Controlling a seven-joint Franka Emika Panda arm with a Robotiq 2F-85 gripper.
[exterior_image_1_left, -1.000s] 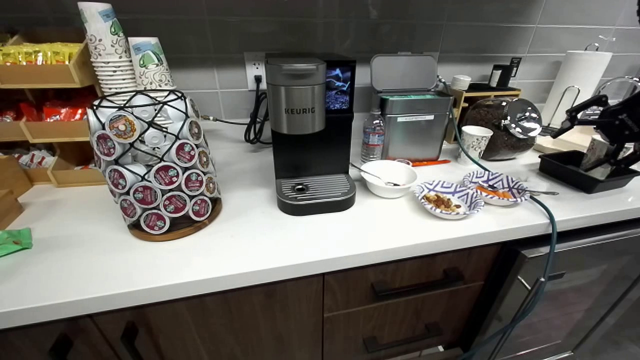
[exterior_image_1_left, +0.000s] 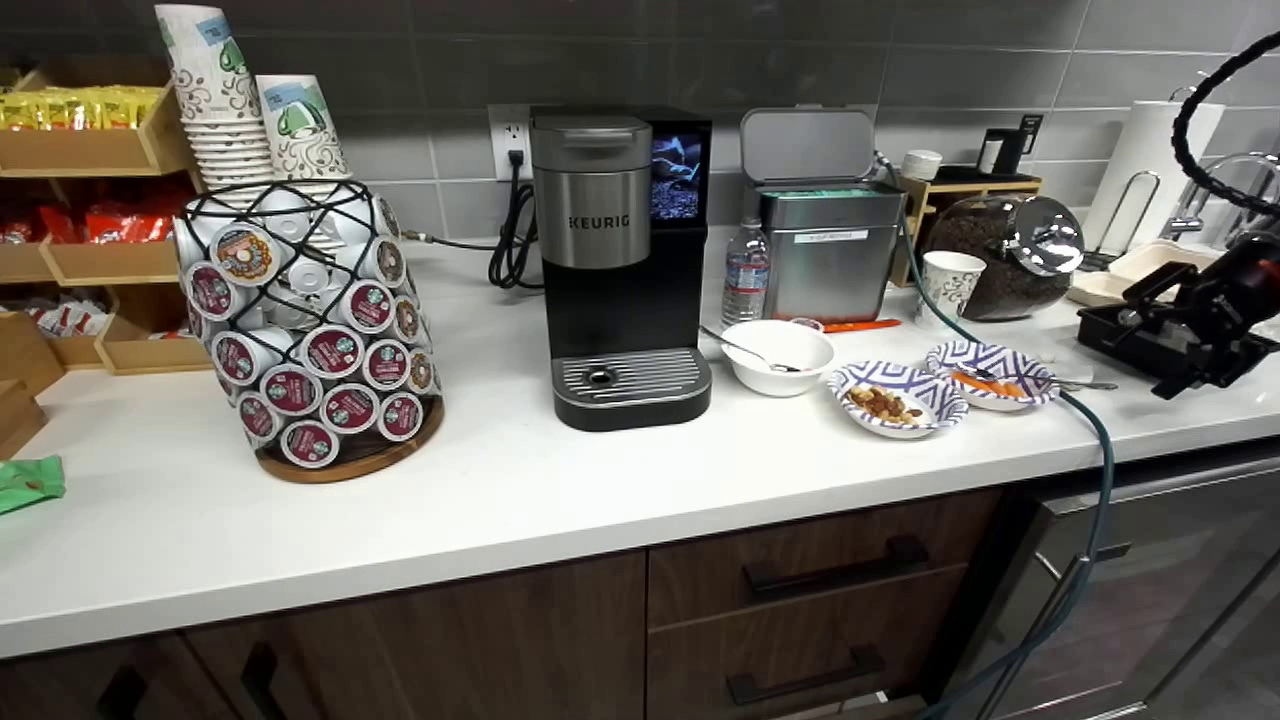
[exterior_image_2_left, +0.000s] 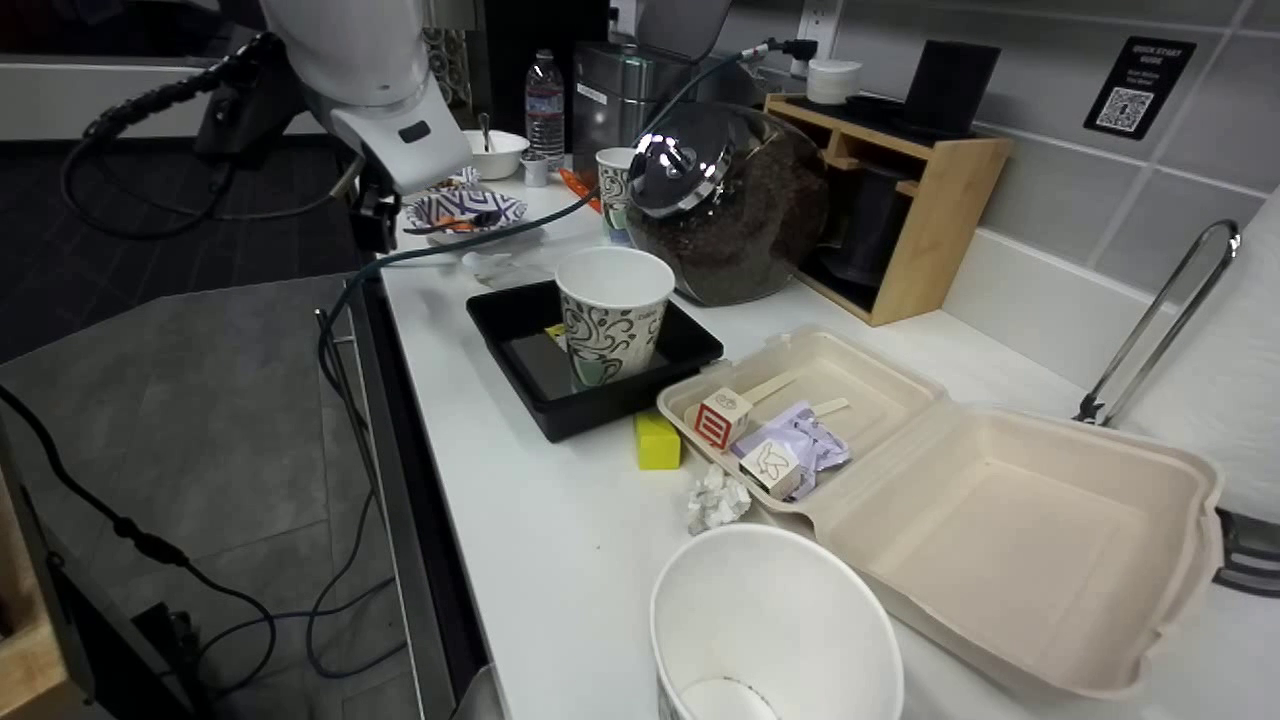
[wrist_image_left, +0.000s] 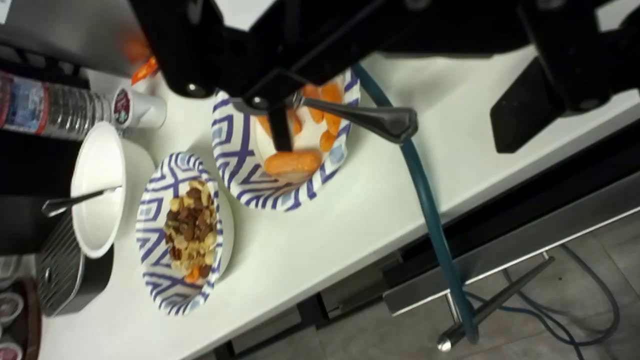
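My gripper is open with its fingers spread wide, and no object is held between them. In exterior view 1 the gripper (exterior_image_1_left: 1154, 340) hangs at the far right, in front of the black tray (exterior_image_1_left: 1104, 330). Just left of it lies a patterned bowl (exterior_image_1_left: 1005, 400) of orange carrots, a spoon (exterior_image_1_left: 1086, 385) sticking out over its rim. From the wrist, the spoon's dark handle (wrist_image_left: 384, 122) shows in the gap between the fingertips; its distance below them is unclear. One finger covers part of the carrot bowl (wrist_image_left: 240, 174). A second bowl (wrist_image_left: 157, 264) holds nuts.
A teal hose (exterior_image_1_left: 1098, 480) crosses the counter beside the carrot bowl and drops over the front edge. A paper cup (exterior_image_2_left: 612, 318) stands in the black tray, near an open takeout box (exterior_image_2_left: 1032, 528). Counter (exterior_image_1_left: 516, 480) before the coffee maker (exterior_image_1_left: 630, 396) is clear.
My gripper has come down and toward the counter's front, and its tilt has changed. It now hides the cup in the tray in exterior view 1. Bowls and spoon look unmoved.
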